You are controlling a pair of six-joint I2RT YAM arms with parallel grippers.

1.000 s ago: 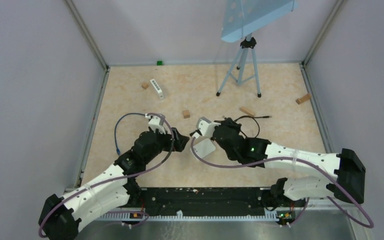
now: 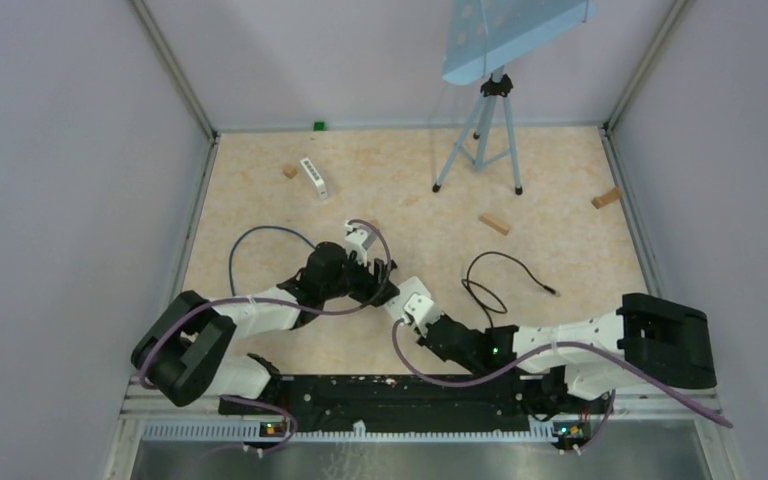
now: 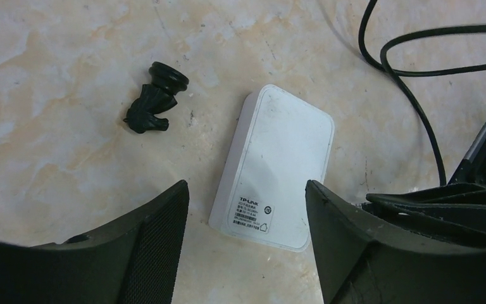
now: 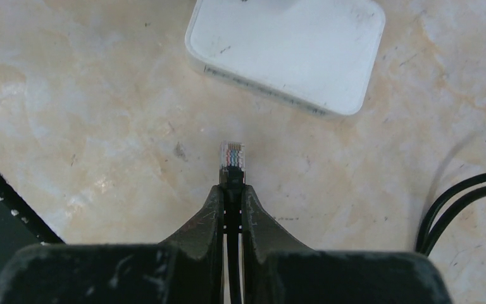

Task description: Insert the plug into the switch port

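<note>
A white TP-LINK switch box (image 3: pixel 285 158) lies flat on the table, label side up, between and below the spread fingers of my left gripper, which is open and does not touch it. In the right wrist view, my right gripper is shut on the black boot of a clear network plug (image 4: pixel 233 154), whose tip points toward the switch's long side. A gap of bare table shows between the plug and that side, where a row of ports faces the plug. Its black cable (image 4: pixel 233 272) trails back between the fingers.
A black chess-knight-like piece (image 3: pixel 152 101) lies beside the switch. Loops of black cable (image 2: pixel 482 290) rest to the right. A blue cable (image 2: pixel 232 262), wooden blocks (image 2: pixel 494 223), a white power strip (image 2: pixel 314 178) and a tripod (image 2: pixel 482 130) stand farther off.
My left gripper has moved right, over the switch. The right gripper has swung toward the table's front edge with the plug, and the black cable has been drawn along.
</note>
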